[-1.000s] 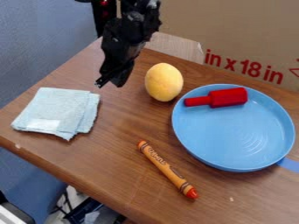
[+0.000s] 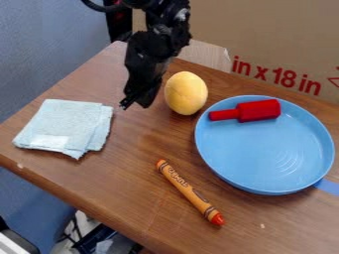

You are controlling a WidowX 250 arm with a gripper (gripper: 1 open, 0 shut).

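Observation:
My black gripper (image 2: 139,94) hangs over the wooden table, just left of a yellow egg-shaped object (image 2: 185,92) and above and right of a folded pale blue cloth (image 2: 63,125). Its fingertips are dark and small, so whether it is open or shut is unclear. A red cylinder with a narrower handle (image 2: 245,111) lies on a blue plate (image 2: 265,159) at the right. An orange crayon-shaped object (image 2: 188,190) lies diagonally near the front.
A cardboard box (image 2: 291,40) stands behind the table. The table's left edge drops away toward a blue-grey surface. Bare tabletop (image 2: 126,174) shows in the middle front.
The gripper moved slightly down and right from one second ago. The objects on the table appear unmoved.

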